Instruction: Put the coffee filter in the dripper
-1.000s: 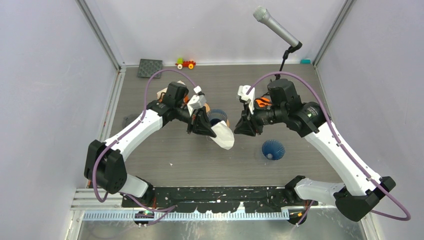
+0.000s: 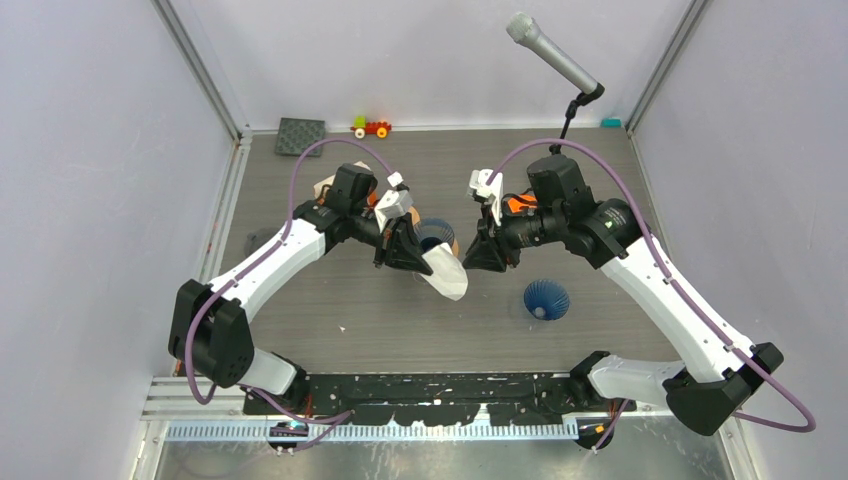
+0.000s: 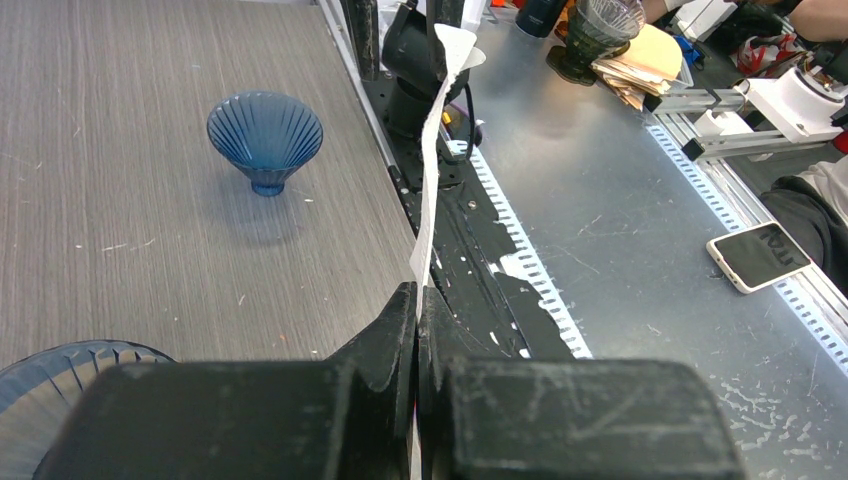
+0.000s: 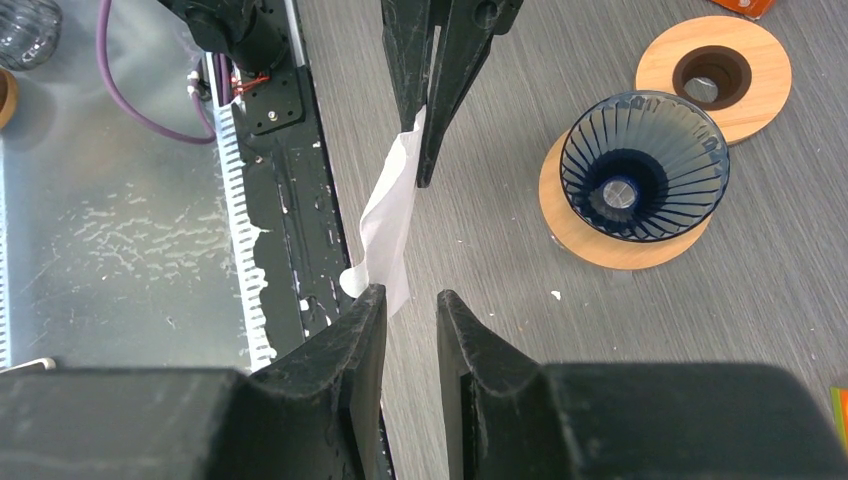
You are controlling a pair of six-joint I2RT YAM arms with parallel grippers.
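The white coffee filter (image 2: 446,272) is pinched in my left gripper (image 2: 423,267), which is shut on it; in the left wrist view it stands up as a thin strip from the fingertips (image 3: 400,310). My right gripper is part open just beside the filter's lower end, its fingers apart. A blue ribbed dripper (image 4: 645,160) stands on a wooden holder (image 4: 590,240), just right of my left gripper in the top view. Another blue dripper (image 2: 546,300) stands alone on the table at the right front, also in the left wrist view (image 3: 265,140).
A second wooden holder (image 4: 760,70) lies behind the dripper. A grey square (image 2: 300,136) and a toy car (image 2: 371,128) are at the back. The table (image 2: 390,330) is clear at the front left.
My right arm has shifted slightly to the left, bringing its gripper closer to the filter. The left arm and the filter have stayed in place.
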